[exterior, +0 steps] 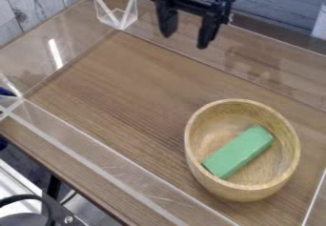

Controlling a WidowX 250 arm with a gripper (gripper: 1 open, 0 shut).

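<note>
My gripper (188, 22) is at the top centre of the camera view, dark and blurred, its fingers apart and pointing down over the wooden table (109, 87). I see nothing held between them. A pale wooden bowl (204, 125) sits at the lower right, with a green block (238, 151) lying inside it, well away from my gripper.
A clear plastic V-shaped piece (116, 12) stands at the upper left of the table. The middle of the table is clear. Dark cables and hardware lie off the table's lower-left edge.
</note>
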